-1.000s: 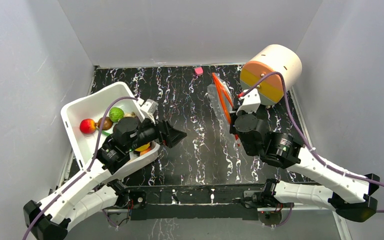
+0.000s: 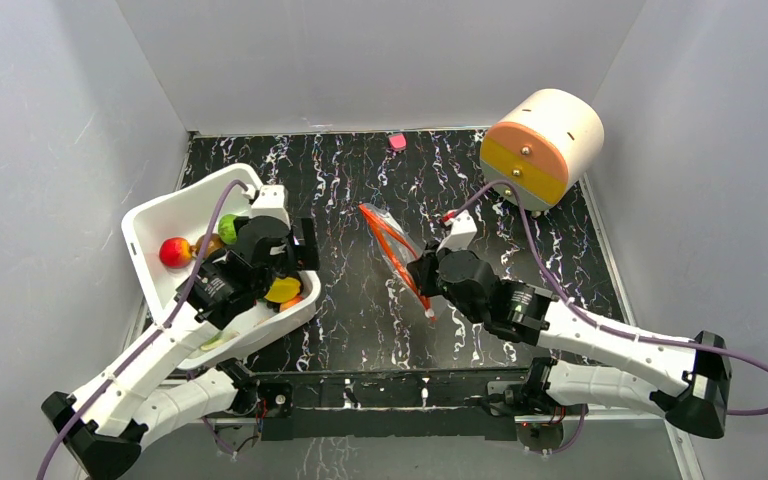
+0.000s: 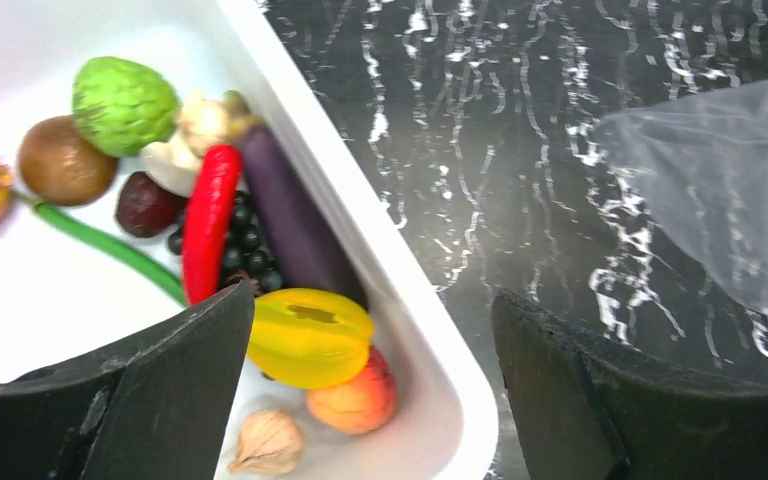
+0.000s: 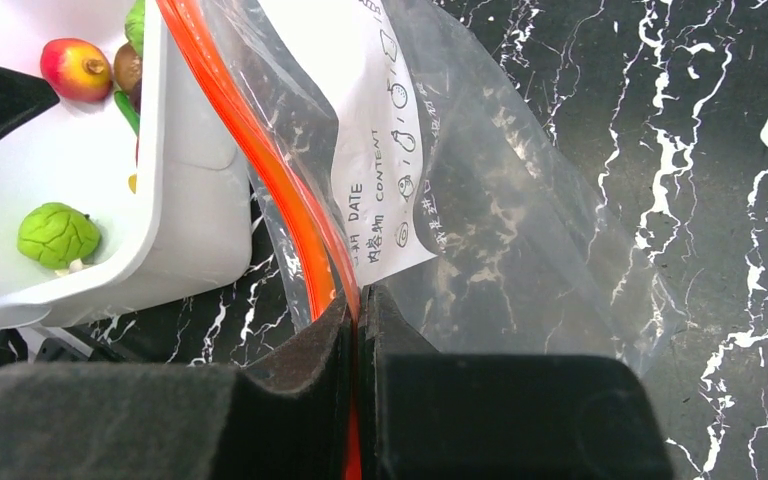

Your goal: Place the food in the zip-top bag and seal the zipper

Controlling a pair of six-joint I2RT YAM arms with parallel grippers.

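A clear zip top bag (image 4: 520, 200) with an orange zipper edge (image 4: 265, 150) hangs over the middle of the table. My right gripper is shut on that orange edge. In the left wrist view, my left gripper stands apart-fingered above the white bin's right wall, nothing between its fingers. Below it in the bin lie a yellow star fruit (image 3: 310, 335), a peach (image 3: 355, 395), an eggplant (image 3: 295, 210), a red chili (image 3: 210, 220) and a garlic bulb (image 3: 268, 442). Whether any food is inside the bag does not show; the part in view looks empty.
The white bin (image 2: 140, 235) stands at the left with more produce, such as a red fruit (image 2: 174, 252). A rounded bread box (image 2: 560, 130) sits at the back right, a small pink block (image 2: 397, 142) at the back. The tabletop (image 2: 350, 180) between is clear.
My left gripper has moved left and turned, from beside the bin to over its right wall. My right gripper has carried the bag leftward, toward the bin.
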